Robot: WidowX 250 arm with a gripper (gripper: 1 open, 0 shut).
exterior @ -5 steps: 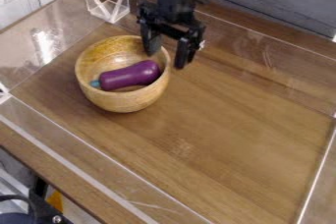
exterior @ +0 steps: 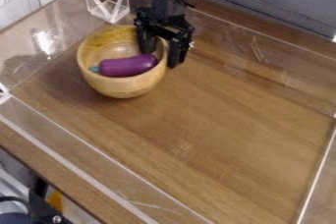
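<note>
A wooden bowl (exterior: 121, 85) stands on the left half of the table. A purple eggplant (exterior: 126, 67) with a green stem lies inside it. My black gripper (exterior: 161, 47) is over the bowl's back right rim, with its fingers low at the rim. Whether anything is between them, and how far apart they are, is unclear.
A clear plastic piece (exterior: 108, 2) stands at the back left. The right and front of the wooden table (exterior: 230, 140) are bare. Clutter lies beyond the table's lower left edge.
My gripper has moved slightly left and down toward the bowl's back right rim. The eggplant and bowl have shifted slightly.
</note>
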